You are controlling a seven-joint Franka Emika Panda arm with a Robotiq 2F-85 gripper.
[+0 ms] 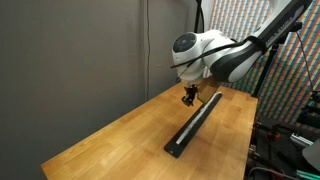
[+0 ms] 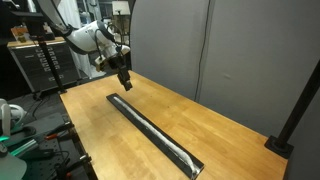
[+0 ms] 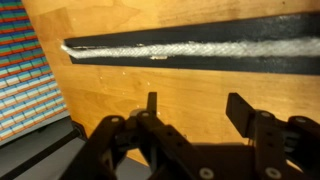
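Note:
A pale rope (image 3: 210,48) lies lengthwise on a long black strip (image 3: 275,64) on the wooden table; its end rests near the strip's left end in the wrist view. My gripper hangs above the table, its two fingers apart and nothing between them. The rope passes beyond the fingertips in that view, not between them. From the first exterior view, the gripper (image 1: 188,97) is beside the strip (image 1: 195,127), above the table. The second exterior view has the gripper (image 2: 127,86) near the far end of the strip (image 2: 150,128).
Bare wooden table (image 2: 215,105) spreads on both sides of the strip. A grey partition (image 2: 235,60) stands behind it. Past the table edge, a striped colourful surface (image 3: 25,60) shows in the wrist view. A dark post (image 2: 293,115) rises at the right.

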